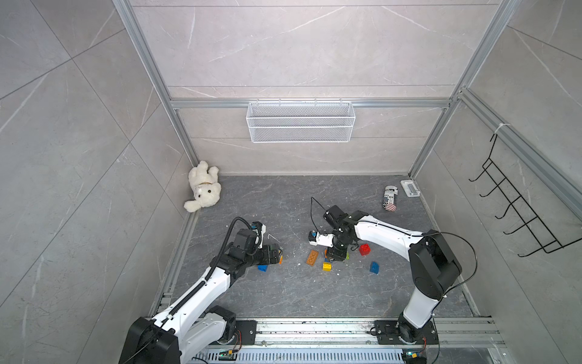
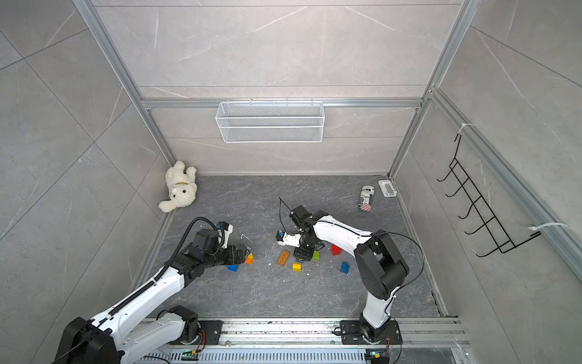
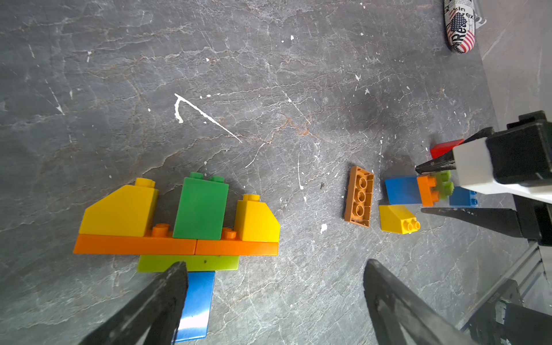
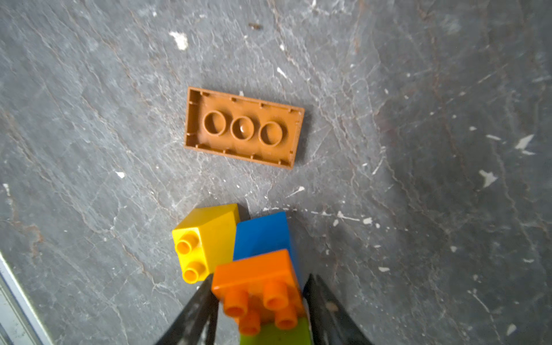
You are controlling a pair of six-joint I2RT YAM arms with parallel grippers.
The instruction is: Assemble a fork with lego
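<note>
In the left wrist view, my open left gripper stands over a built piece: yellow slope [image 3: 118, 210], green brick [image 3: 198, 210], second yellow slope [image 3: 256, 224], orange strip [image 3: 135, 244], lime layer [image 3: 152, 262], blue stem [image 3: 195, 304]. In the right wrist view, my right gripper has its fingers either side of an orange brick [image 4: 253, 264] beside a lime brick [image 4: 274, 339]; whether it grips is unclear. A blue brick [image 4: 261, 233], yellow slope [image 4: 212, 230] and upturned brown brick [image 4: 244, 100] lie nearby.
A red brick [image 1: 364, 249] and blue brick [image 1: 374, 268] lie right of the right gripper. A white teddy [image 1: 206, 194], printed object [image 1: 390, 200] and white case [image 1: 410, 189] are at the back. A wire basket [image 1: 300, 121] hangs above. The middle rear floor is clear.
</note>
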